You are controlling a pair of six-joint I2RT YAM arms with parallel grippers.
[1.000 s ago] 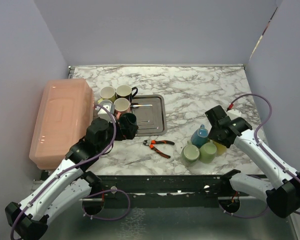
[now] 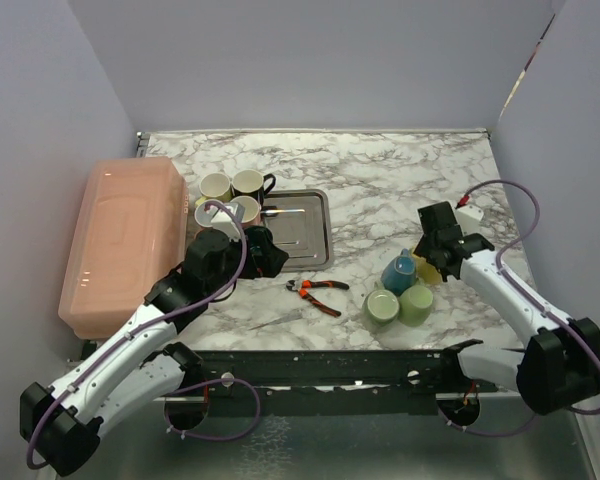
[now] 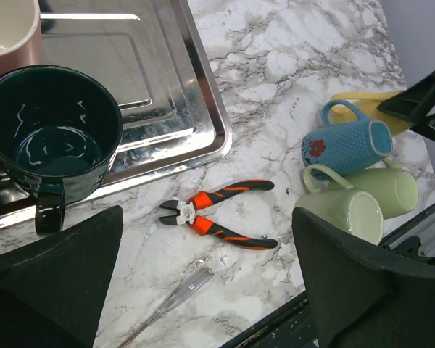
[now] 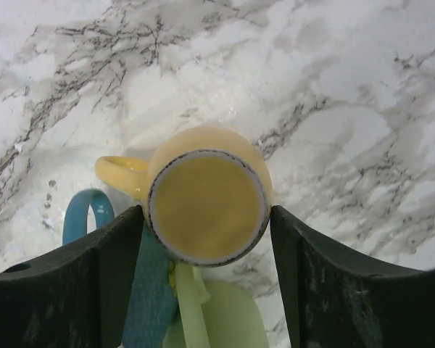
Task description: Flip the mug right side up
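A yellow mug [image 4: 206,206] stands upside down at the right of the table, its base facing up toward my right wrist camera. My right gripper has its fingers either side of it, at its lower edge; contact is unclear. A blue mug [image 3: 344,145] and two pale green mugs [image 2: 382,306] lie beside it. My left gripper stands open above the left front of the table, near a dark green mug [image 3: 51,130], nothing between its fingers.
A steel tray [image 2: 314,230] with several mugs is at the left, beside a pink bin [image 2: 117,230]. Pliers [image 3: 217,236] and a screwdriver [image 3: 170,301] lie in the front middle. The back middle is clear.
My right gripper has moved toward the back of the table, exposing more of the yellow mug in the top view. The left gripper has shifted slightly right.
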